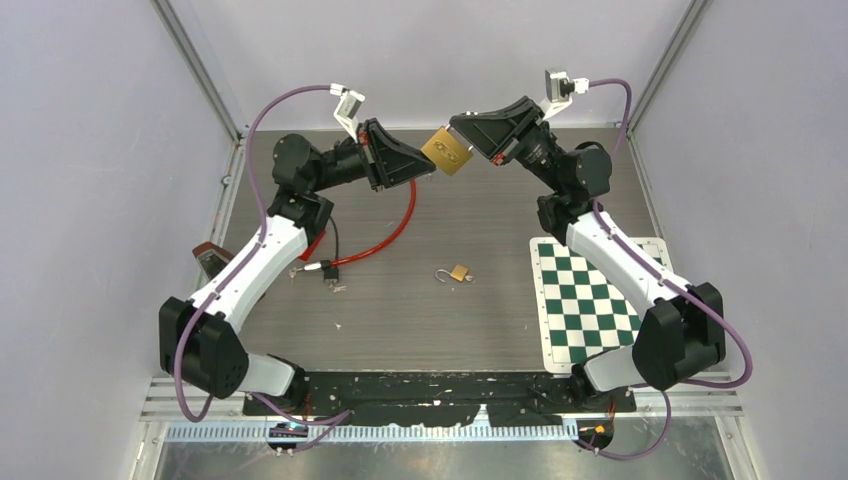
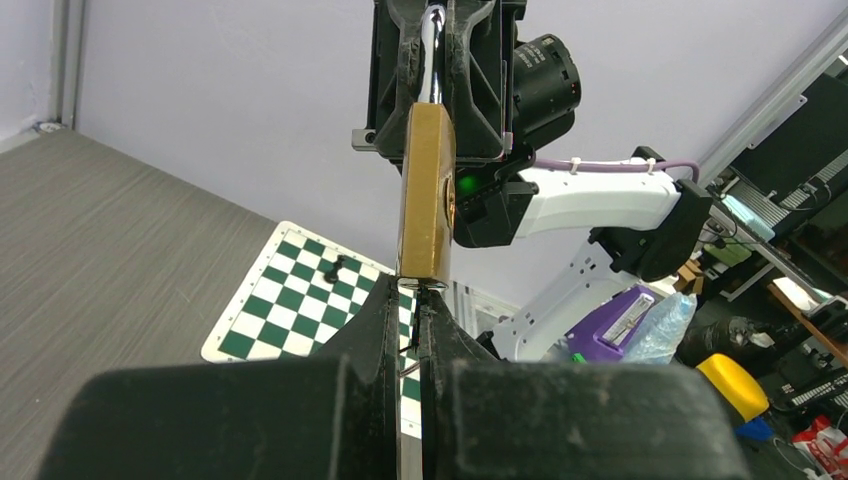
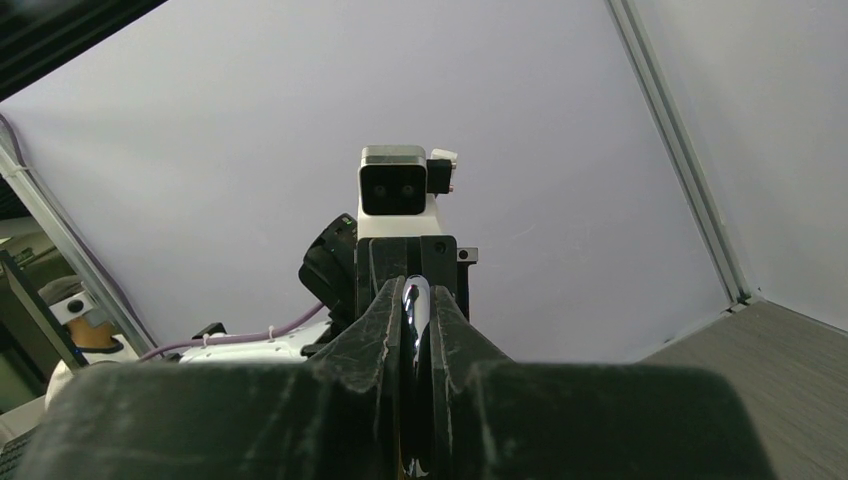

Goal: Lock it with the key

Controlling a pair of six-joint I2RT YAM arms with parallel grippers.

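A brass padlock [image 1: 446, 151] hangs in the air between the two arms. In the left wrist view its narrow side shows, with the silver shackle [image 2: 432, 55] rising into the right gripper. My right gripper is shut on that shackle. Up against the padlock's lower end, my left gripper is shut. A thin dark key [image 2: 416, 325] shows in the narrow slit between its fingers, with a bit of wire ring [image 2: 408, 372] below. How deep the key sits in the lock is hidden by the fingertips.
A smaller padlock [image 1: 459, 272] with an open shackle lies mid-table. A red cable lock [image 1: 385, 243] with loose keys [image 1: 338, 288] lies to the left, a green-and-white checkerboard [image 1: 590, 300] to the right. The front middle of the table is clear.
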